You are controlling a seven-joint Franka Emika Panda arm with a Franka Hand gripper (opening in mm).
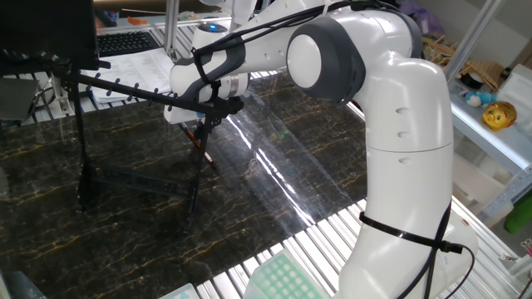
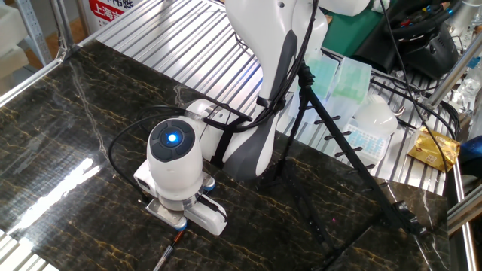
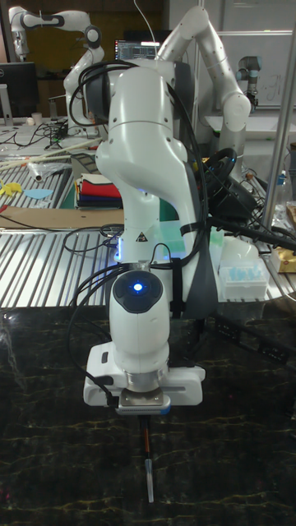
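Observation:
My gripper [image 2: 184, 224] is low over the dark marble-patterned tabletop [image 2: 68, 150], pointing downward. From beneath it a slender rod, dark and orange above with a pale lower end, sticks out; the rod [image 3: 148, 464] shows clearly in exterior view 3. In exterior view 1 the same rod [image 1: 199, 148] slants down to the right, partly behind a black frame. Exterior view 2 catches the rod [image 2: 167, 251] close to a blue part under the hand. The fingers are mostly covered by the hand, so their grip on the rod cannot be made out.
A black stand [image 1: 137, 178] rises from the tabletop close beside the arm. Translucent boxes [image 2: 339, 75] and a gold packet [image 2: 434, 149] lie on the slatted metal surface. A glossy clear sheet [image 1: 270, 162] covers part of the marble; much of it is bare.

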